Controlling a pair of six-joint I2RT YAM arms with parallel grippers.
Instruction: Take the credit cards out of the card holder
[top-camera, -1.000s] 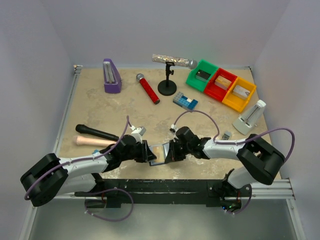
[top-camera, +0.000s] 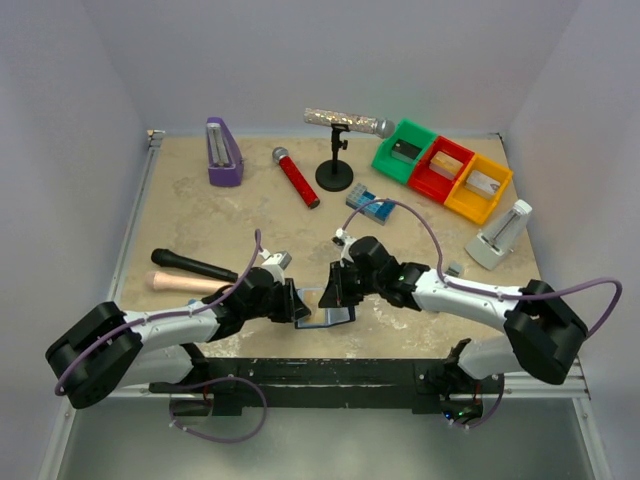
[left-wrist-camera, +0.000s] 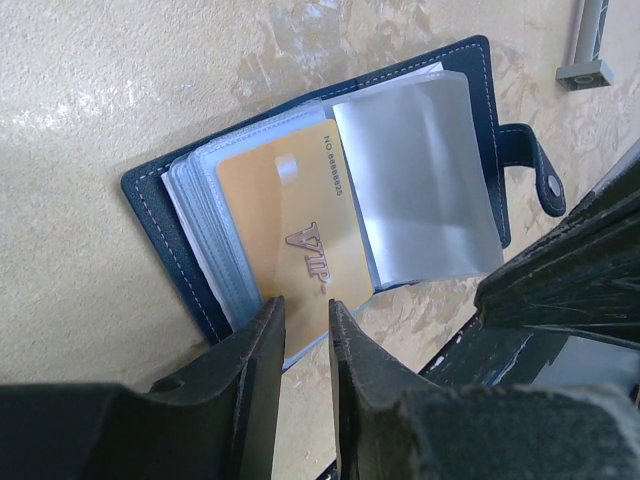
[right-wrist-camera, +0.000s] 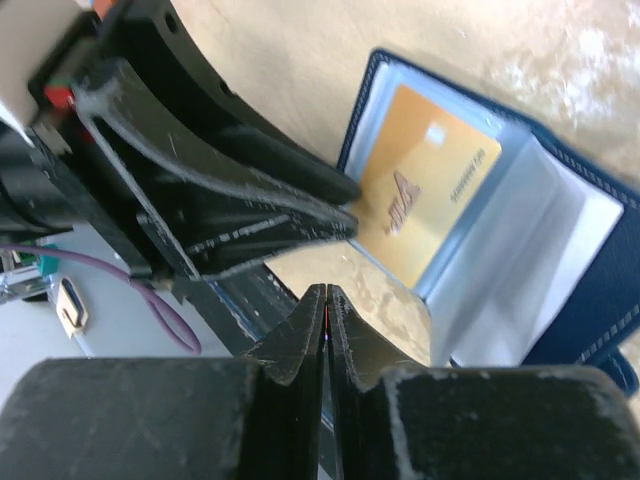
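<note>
The dark blue card holder (left-wrist-camera: 155, 205) lies open on the table. A gold card (left-wrist-camera: 290, 200) sits in a clear sleeve on its left side, over a stack of sleeves. To the right a clear leaf (left-wrist-camera: 420, 170) stands partly raised. At the gold card's near edge, my left gripper has its fingertips apart; whether they touch the card is unclear. My right gripper hovers by the leaf's near edge, fingertips almost together, nothing seen between them. Its fingers are not fully closed.
Both grippers are close together over the holder. A black microphone (top-camera: 195, 264) lies left of them. Behind are a blue block (top-camera: 370, 203) and a microphone stand (top-camera: 334, 174). Bare table lies between the holder and these.
My right gripper has risen and shifted slightly left and back, away from the leaf. More of the holder's right side shows. The left gripper is almost unmoved.
</note>
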